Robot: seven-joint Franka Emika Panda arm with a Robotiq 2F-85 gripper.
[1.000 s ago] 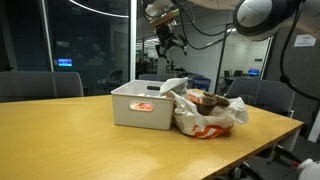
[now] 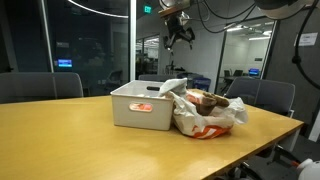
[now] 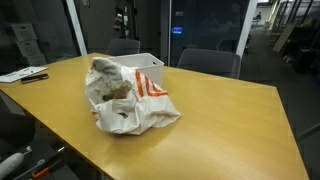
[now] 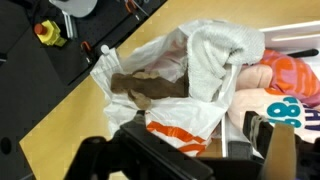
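Observation:
High above the table, my gripper (image 2: 180,43) stands open with nothing between its fingers. Below it is a white bin (image 2: 143,106), which in the wrist view holds a pale pink item with blue lettering (image 4: 268,104) and an orange-pink cloth (image 4: 286,73). Beside the bin lies a crumpled white plastic bag with orange print (image 3: 150,108). A brown plush-looking thing (image 4: 147,86) rests in the bag's opening. Fluffy white cloth (image 4: 222,55) drapes from the bag side over the bin's edge. The bag's deeper contents are hidden.
The long wooden table (image 2: 55,135) is bare over its other half. Chairs (image 3: 208,61) stand along its far side. Near the robot's base, a red and yellow device (image 4: 47,31) sits on a dark surface.
The arm has swung a little to the right in exterior view 1. The bin, bag and cloth have not moved.

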